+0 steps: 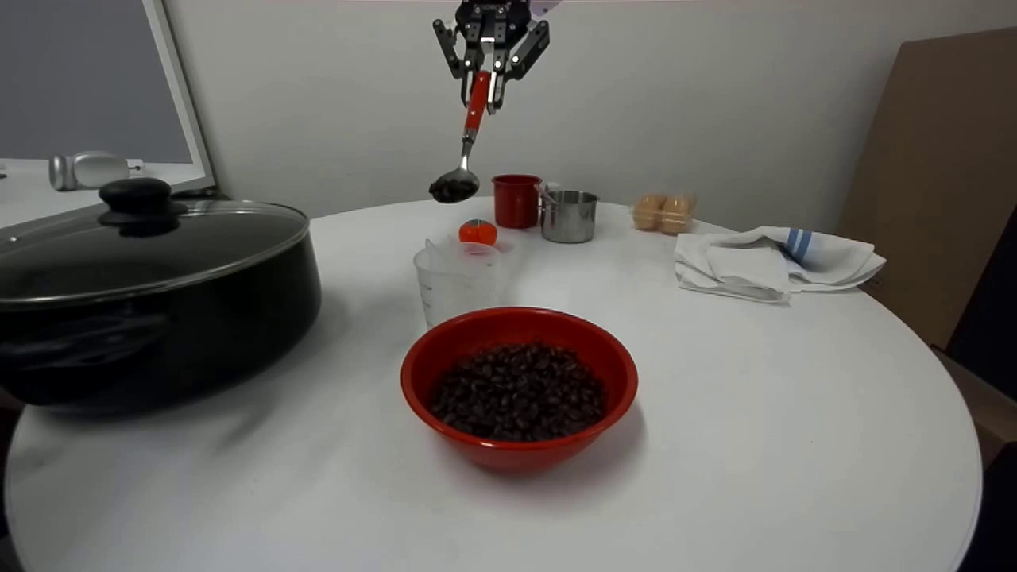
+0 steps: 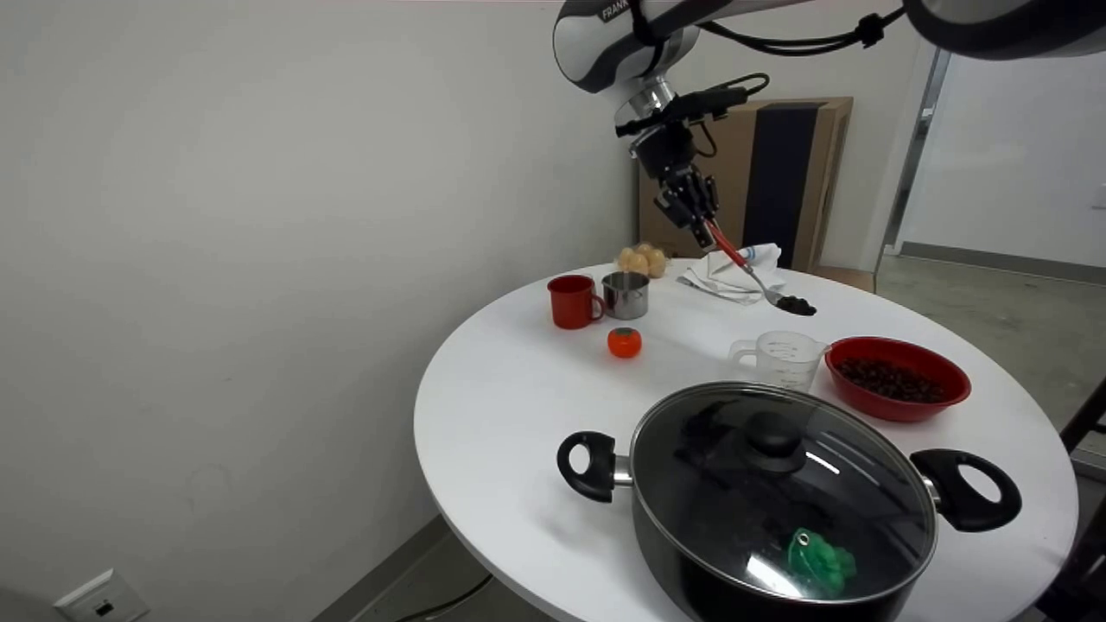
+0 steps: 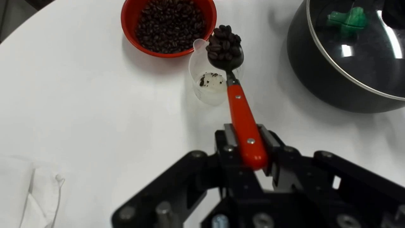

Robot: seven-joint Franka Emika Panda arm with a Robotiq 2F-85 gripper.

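Note:
A spoon with a red handle [image 3: 243, 117] is clamped between my gripper's fingers; the gripper is shut on that handle. Dark coffee beans [image 3: 224, 43] are heaped in the spoon's bowl, which hangs in the air above the table in exterior view 1. The clear measuring cup [image 1: 458, 286] stands below spoon height, a few dark bits on its bottom in the wrist view. Close beside the cup is a red bowl [image 1: 520, 462] holding many coffee beans [image 1: 520, 392].
A black lidded pot [image 2: 778, 498] stands near the cup. Farther back are a tomato [image 2: 624, 342], a red mug [image 2: 573, 301], a steel cup [image 2: 626, 295] and eggs [image 1: 664, 213]. A white towel [image 1: 753, 262] lies to the right in exterior view 1.

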